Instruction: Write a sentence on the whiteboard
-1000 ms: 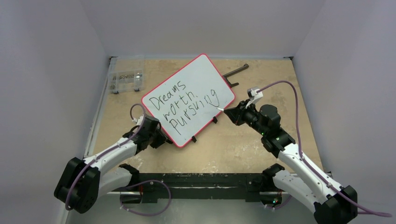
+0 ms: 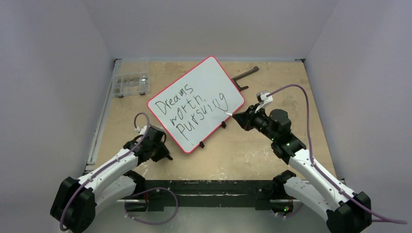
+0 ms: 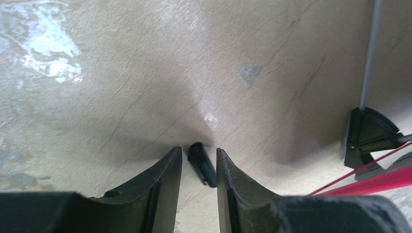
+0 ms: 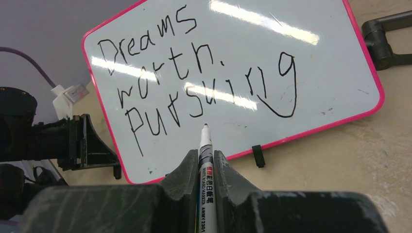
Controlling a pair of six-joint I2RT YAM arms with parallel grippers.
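Note:
The red-rimmed whiteboard (image 2: 209, 77) carries black handwriting, "Dreams worth. pursuing". My right gripper is shut on a white marker (image 4: 207, 199), its tip just below the lettering in the right wrist view; whether it touches the board cannot be told. My left gripper is low beside the board's lower-left corner, partly open, with a small black cylindrical piece (image 3: 204, 167), apparently a marker cap, visible between and beyond its fingertips on the tabletop.
A clear compartment box (image 2: 131, 77) stands at back left. A black stand (image 2: 245, 75) and clips (image 2: 202, 144) are at the board's edges. The tabletop (image 2: 272, 165) is bare at front centre; walls enclose the sides and back.
My left arm has moved toward the front and left, away from the board's lower-left edge. My right arm and the writing look unchanged.

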